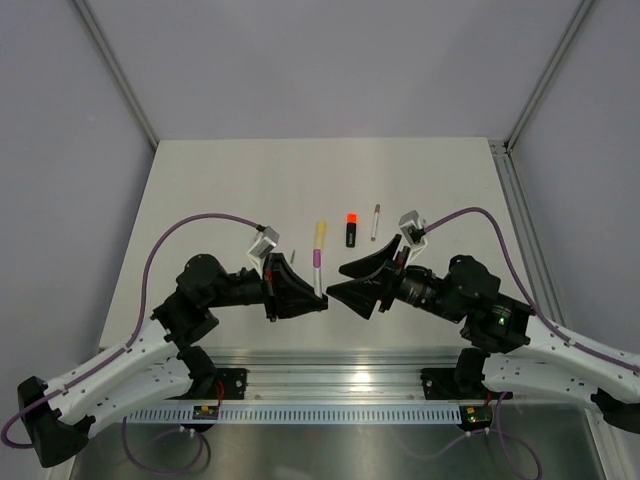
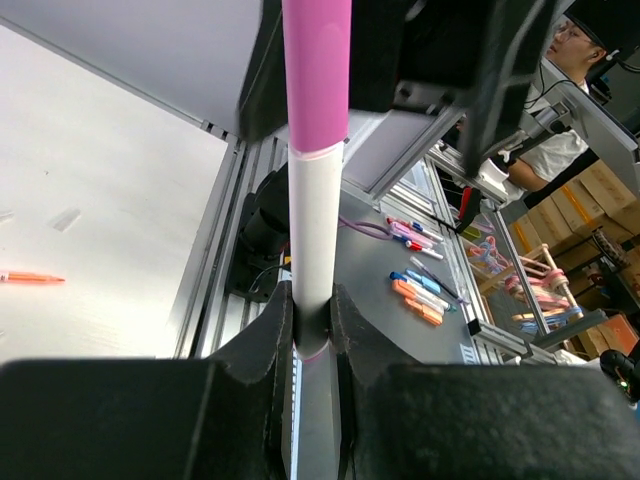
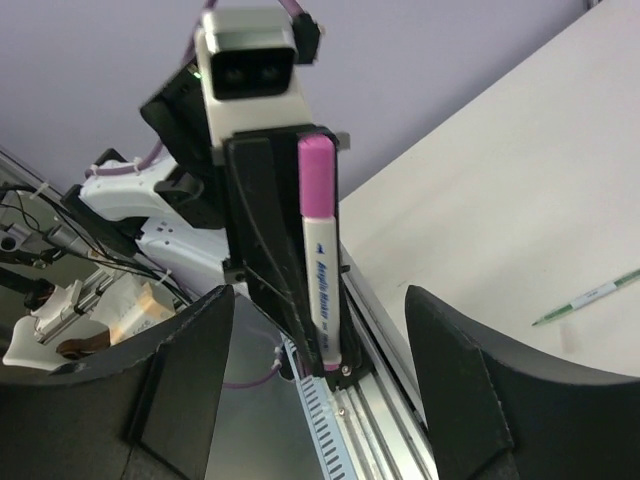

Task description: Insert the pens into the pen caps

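A white pen with a pink cap on its upper end (image 1: 317,258) stands upright between the two arms. My left gripper is shut on the white lower part of that pen, whose small pink bottom end pokes out below the fingers. The pink cap (image 3: 317,178) sits on the white barrel (image 3: 322,280) with no gap showing. To the right of the pen, my right gripper (image 1: 335,280) is open, its fingers spread and apart from the pen, with nothing held.
On the white table (image 1: 230,180) behind the arms lie a yellow piece (image 1: 320,234), a black-and-orange marker (image 1: 351,230) and a thin white pen (image 1: 377,222). A green-tipped pen (image 3: 590,297) shows in the right wrist view. The table's far part is mostly clear.
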